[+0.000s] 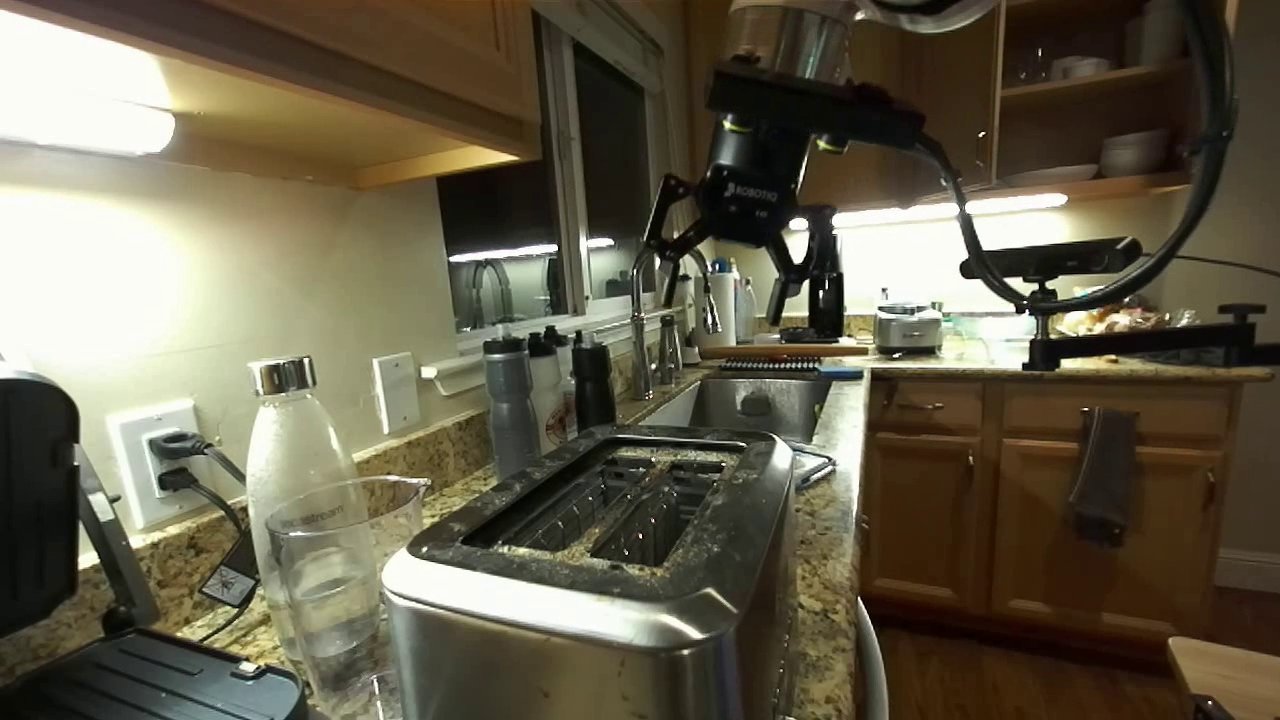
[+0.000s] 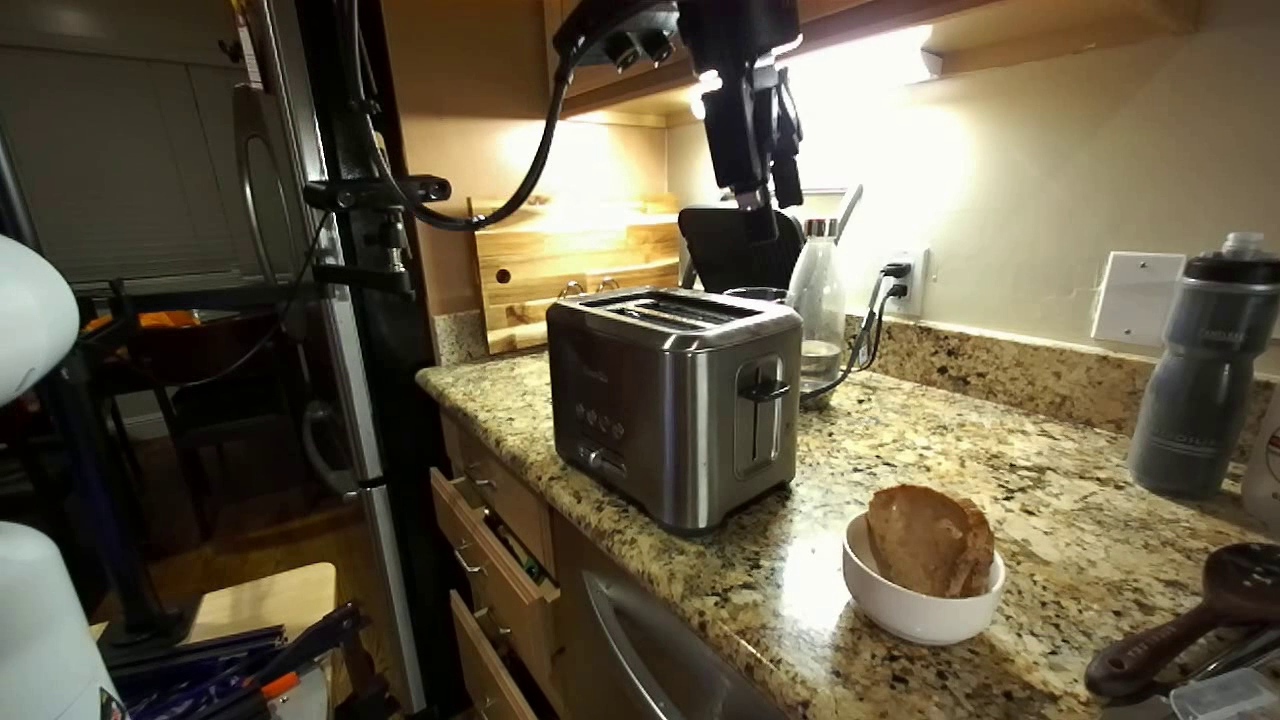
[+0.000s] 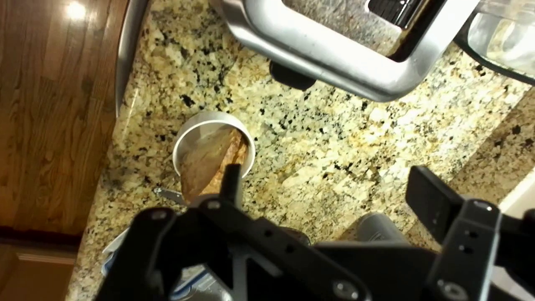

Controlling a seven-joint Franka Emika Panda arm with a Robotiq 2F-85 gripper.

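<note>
My gripper is open, with its fingers spread wide and nothing between them. In the first exterior view the gripper (image 1: 723,300) hangs in the air above the counter, beyond the toaster. Below it in the wrist view, toward the left finger, a white bowl (image 3: 210,116) stands on the granite, holding brown slices of bread (image 3: 200,163). The second exterior view shows the bread (image 2: 924,540) leaning upright out of the bowl (image 2: 918,618). Next to it is a steel toaster (image 2: 672,420); the visible parts of its slots (image 1: 648,516) look empty.
A clear bottle (image 1: 294,444) and a plastic pitcher (image 1: 348,576) stand beside the toaster along the wall. Several drinking bottles (image 1: 510,402) line the backsplash. A dark-handled utensil (image 2: 1152,654) lies right of the bowl. Bare granite (image 2: 1020,456) lies between bowl and wall.
</note>
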